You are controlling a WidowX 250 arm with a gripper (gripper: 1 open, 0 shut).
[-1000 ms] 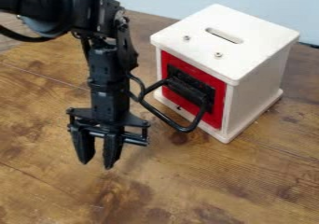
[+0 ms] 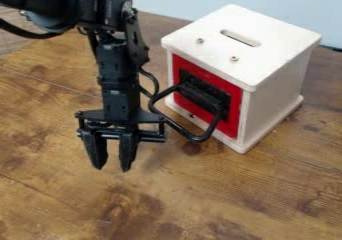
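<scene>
My black gripper (image 2: 111, 152) hangs low over the wooden tabletop at the left of the view, pointing down, its two fingers apart with nothing seen between them. To its right stands a white wooden box (image 2: 274, 84) with a slot in its top and a red front face (image 2: 234, 124). A dark recessed panel (image 2: 201, 89) sits in that face, with a black loop handle (image 2: 201, 136) jutting out toward the gripper.
The bare wooden table (image 2: 174, 204) is clear in front of the gripper and box. A pale wall lies behind at the top. A cable runs from the arm at the upper left.
The gripper has shifted slightly to the right and up over the last second. The box looks unmoved.
</scene>
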